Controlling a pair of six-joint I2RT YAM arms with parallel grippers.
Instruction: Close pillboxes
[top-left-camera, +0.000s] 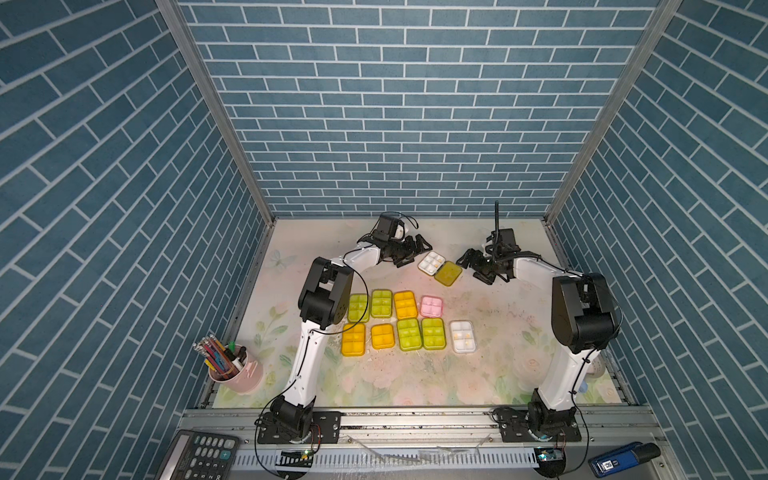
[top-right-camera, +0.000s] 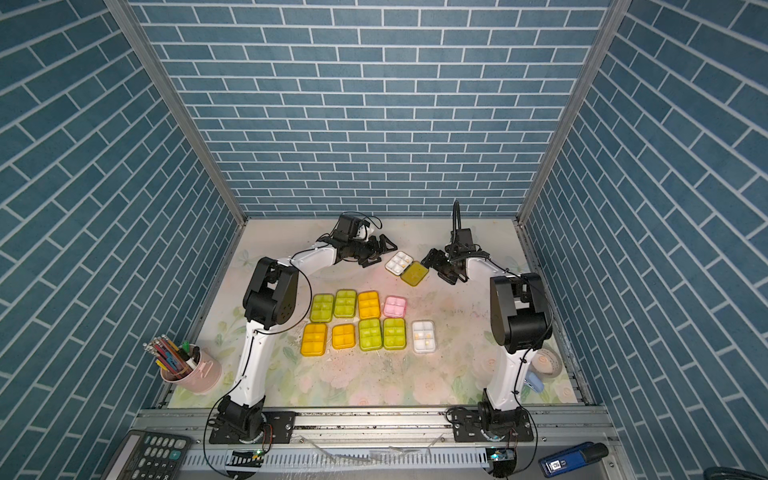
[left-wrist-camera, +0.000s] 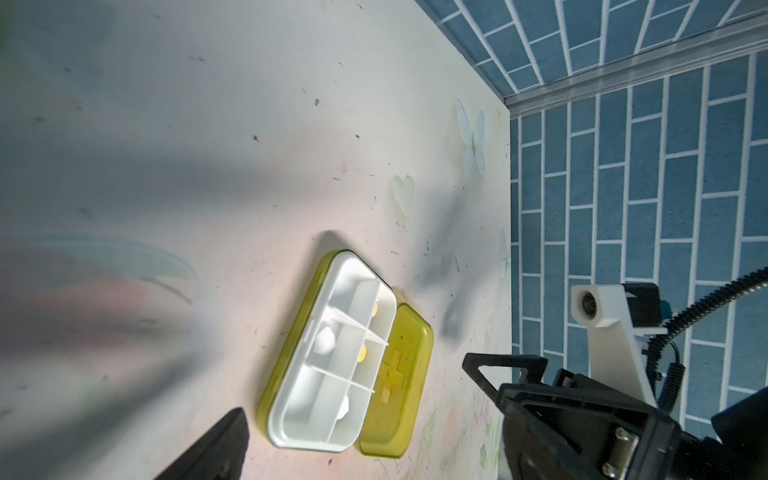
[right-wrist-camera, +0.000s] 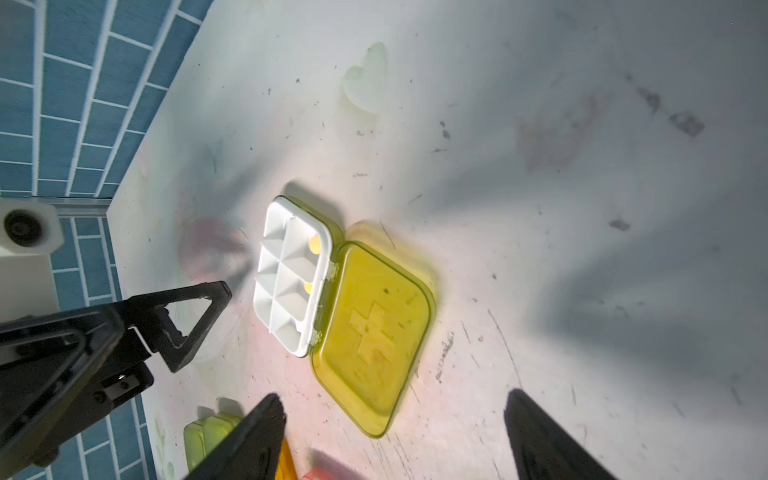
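One pillbox lies unfolded at the back of the table, its white compartment tray (left-wrist-camera: 332, 360) holding a few white and yellow pills. Hinged to it, the translucent olive lid (right-wrist-camera: 372, 336) with a cross lies flat on the table, on the right in the top views. My left gripper (top-left-camera: 416, 250) hovers by the tray's back left side, fingers spread and nothing between them. To the right of the lid is my right gripper (top-left-camera: 470, 265), fingers apart and empty. In the right wrist view its fingers (right-wrist-camera: 252, 436) show blurred at the bottom, below the lid.
Two rows of other pillboxes stand nearer the front: green (top-left-camera: 381, 304), orange (top-left-camera: 353, 340) and pink (top-left-camera: 431, 307), plus a white one (top-left-camera: 462, 337) at the right end. A pen cup (top-left-camera: 244, 376) stands front left. The table right of the lid is clear.
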